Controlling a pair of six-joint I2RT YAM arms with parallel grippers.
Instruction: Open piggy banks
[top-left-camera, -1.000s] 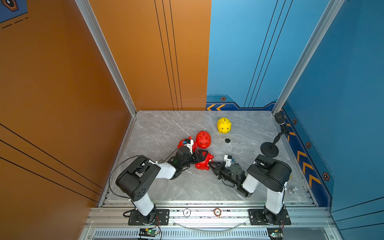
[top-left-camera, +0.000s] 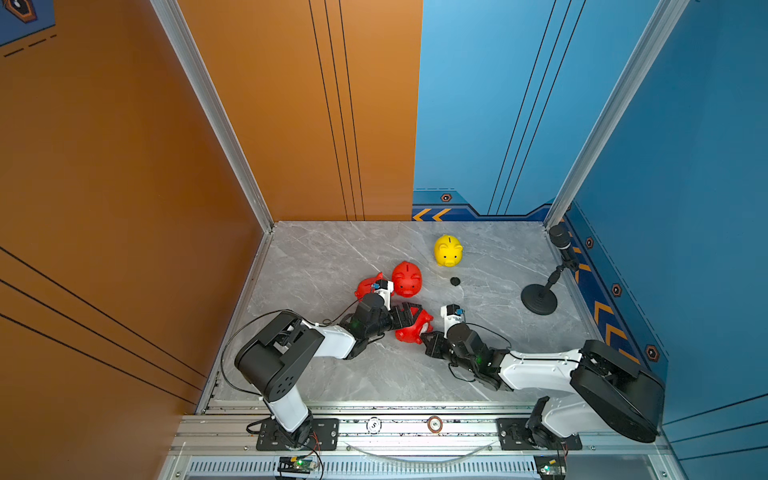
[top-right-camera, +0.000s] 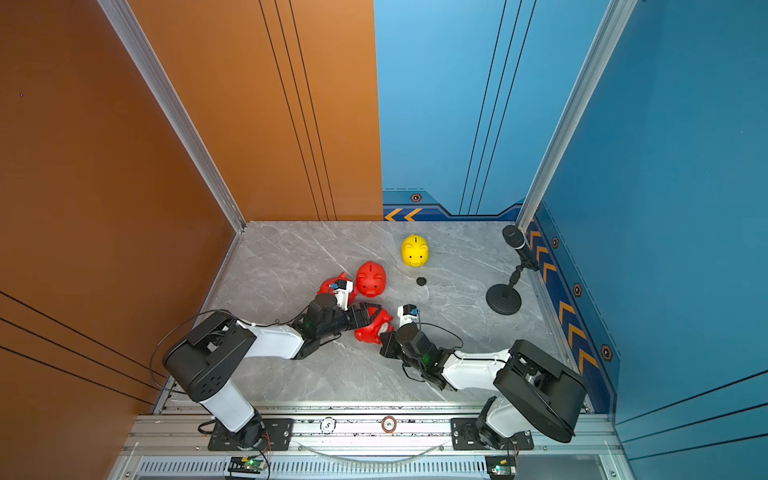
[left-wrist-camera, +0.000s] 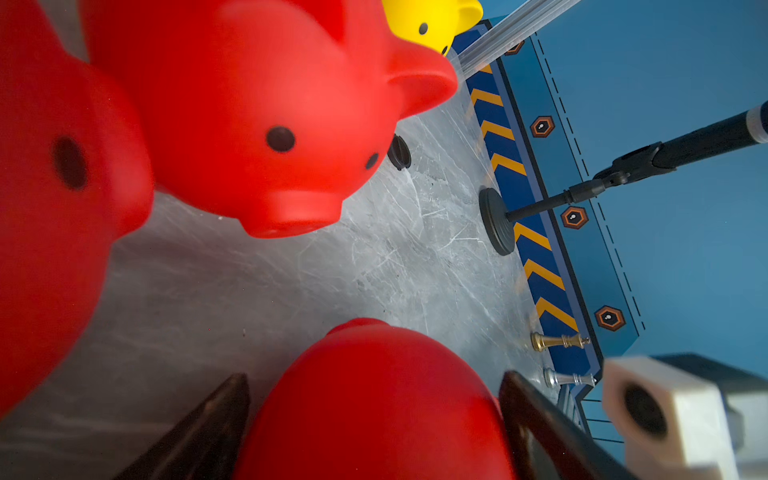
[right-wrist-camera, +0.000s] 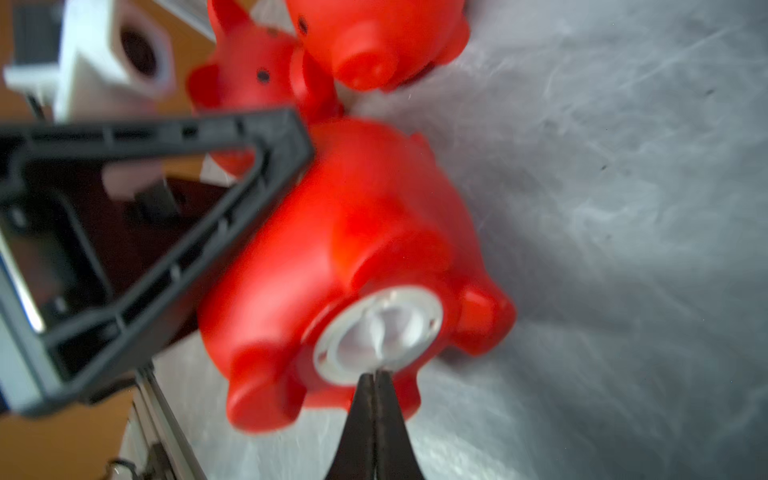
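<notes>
A red piggy bank lies tipped, its bottom with a round pale stopper facing my right gripper, which is shut with nothing seen between its fingers. My left gripper is open around the rounded back of that bank; whether it touches is unclear. Two other red piggy banks, one upright and one partly behind my left gripper, sit just beyond. A yellow piggy bank stands at the back.
A small black disc lies right of the red banks. A microphone stand is at the right. Chess pieces show near the right edge in the left wrist view. The back left floor is clear.
My right arm has swung and stretched out rightward, its gripper shifting slightly. The tipped red bank has moved a little toward the front. My left arm is nearly unchanged.
</notes>
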